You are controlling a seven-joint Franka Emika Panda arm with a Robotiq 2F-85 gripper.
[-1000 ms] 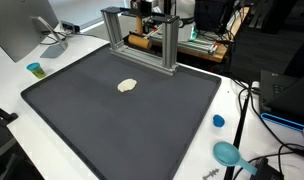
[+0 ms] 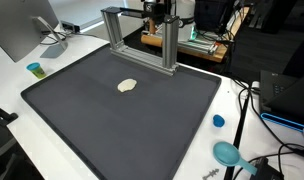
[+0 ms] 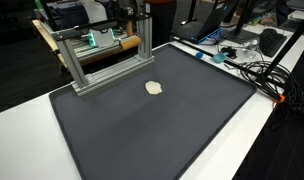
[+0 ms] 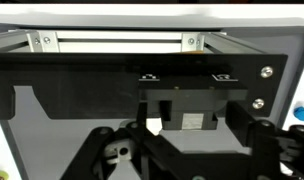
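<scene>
A small cream, round flat piece (image 2: 126, 85) lies on the dark grey mat (image 2: 112, 125), in front of the metal frame (image 3: 102, 76). In the wrist view my gripper is over a black plate (image 4: 67, 82) with printed marks and screws. Its dark fingers stand on either side of a dark block, with a small pale square (image 4: 193, 122) showing below. Black on black, their contact with the block is unclear. The exterior views cut off the top of the frame, so the gripper is not clear there.
A teal-and-yellow cup (image 2: 36, 70) stands at the left table edge. Blue (image 2: 218, 121) and turquoise (image 2: 232, 155) items lie on the white table at right, near cables. Most of the mat is bare.
Behind the frame, the orange-brown part seen in exterior view 1 has shifted and now shows less. The cream piece and mat are unmoved.
</scene>
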